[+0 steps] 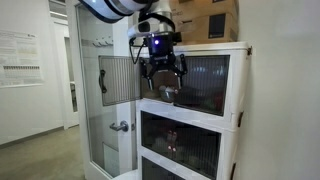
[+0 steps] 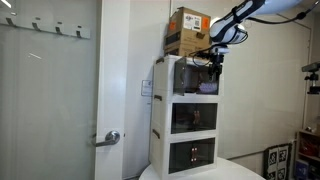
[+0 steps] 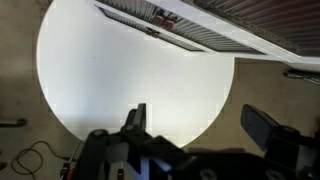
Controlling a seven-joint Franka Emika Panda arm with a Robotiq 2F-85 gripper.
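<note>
My gripper hangs in front of the top section of a white cabinet with dark ribbed doors. Its two fingers stand wide apart with nothing visible between them. A ribbed door panel swings out at the left of the top section, while the lower doors look closed. From the other side, the gripper is beside the upper right of the cabinet. In the wrist view, the open fingers are over a round white table, with the cabinet front along the top.
Cardboard boxes are stacked on the cabinet top, close behind the arm. A glass door with a handle stands at the left. The white table is bare in front of the cabinet.
</note>
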